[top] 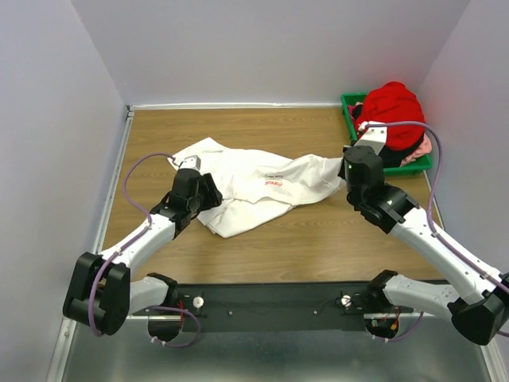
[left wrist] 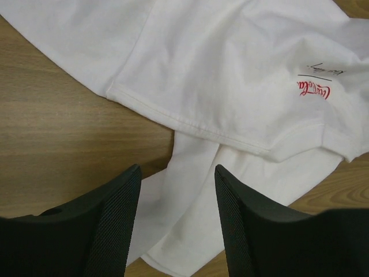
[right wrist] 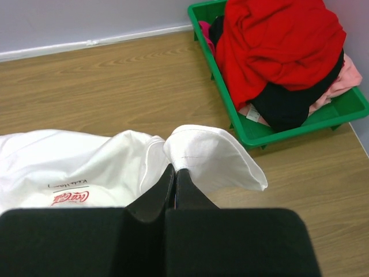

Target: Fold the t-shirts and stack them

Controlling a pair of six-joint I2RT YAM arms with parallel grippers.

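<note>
A white t-shirt [top: 274,177] with a red and black print lies loosely spread on the table, one part reaching out at the lower left. Its right end is pinched up: in the right wrist view my right gripper is shut on a fold of the white cloth [right wrist: 207,156]. Over the shirt's left part hovers my left gripper [top: 211,191]. In the left wrist view its fingers [left wrist: 124,190] stand apart above a sleeve-like strip of the shirt [left wrist: 193,167], with no cloth gripped.
At the back right stands a green bin [right wrist: 253,135] heaped with a red garment [right wrist: 277,40] and black and pink cloth. Bare wooden table [top: 318,247] shows in front of the shirt and behind it. Walls rise at the back and sides.
</note>
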